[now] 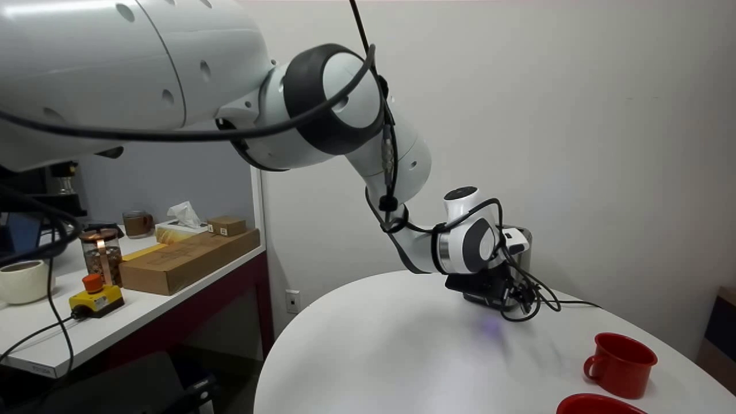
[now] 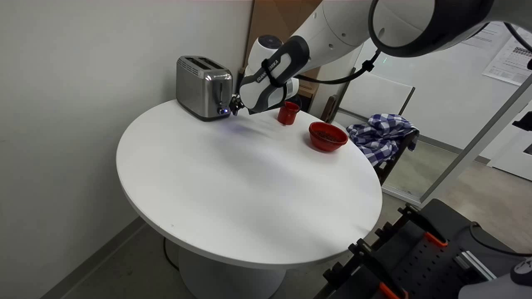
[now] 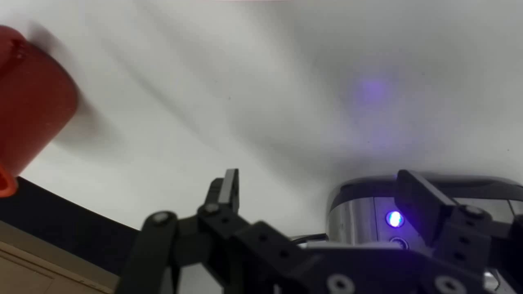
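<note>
A silver two-slot toaster (image 2: 199, 92) stands upright at the table's wall side. In the wrist view, the front of the toaster (image 3: 356, 220) shows a lit blue button (image 3: 394, 219). My gripper is open there, its fingers wide apart. The right finger (image 3: 421, 203) overlaps the toaster's front beside the lit button; whether it touches cannot be told. Bare table shows beyond the left finger (image 3: 228, 188). In exterior view 1, the wrist and cables hide much of the toaster (image 1: 525, 249). The toaster's corner with the lit button is visible between the fingers.
A red mug (image 2: 287, 113) and a red bowl (image 2: 328, 142) with dark contents stand on the white round table (image 2: 239, 199). The mug (image 3: 32, 93) is also at the wrist view's left edge. The table's middle and near side are clear.
</note>
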